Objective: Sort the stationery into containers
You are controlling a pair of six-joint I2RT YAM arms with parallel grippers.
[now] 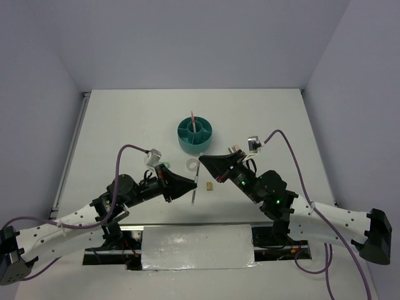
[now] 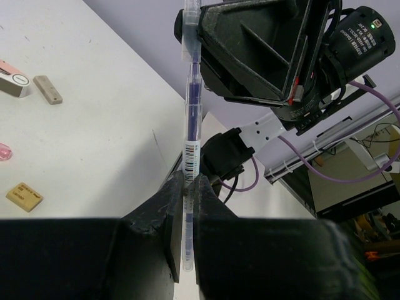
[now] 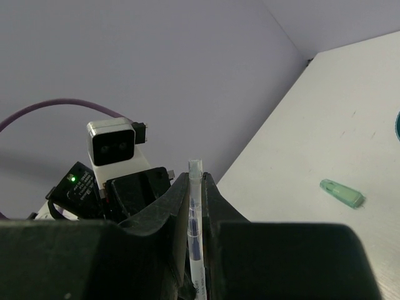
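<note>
A clear pen (image 2: 192, 156) with a purple barrel stands upright between the grippers. My left gripper is shut on its lower part. My right gripper has its fingers at the pen's upper end; whether they are closed on it is hard to tell. A teal divided container (image 1: 194, 134) holding a pen stands at the back middle. On the table lie a yellow eraser (image 2: 24, 197), a grey block (image 2: 47, 89), a stapler (image 2: 12, 81), a small pink item (image 2: 4, 152) and a pale green item (image 3: 342, 192).
A white tape ring (image 1: 192, 165) lies in front of the container. The back and left of the white table are mostly clear. Walls stand at both sides and the back.
</note>
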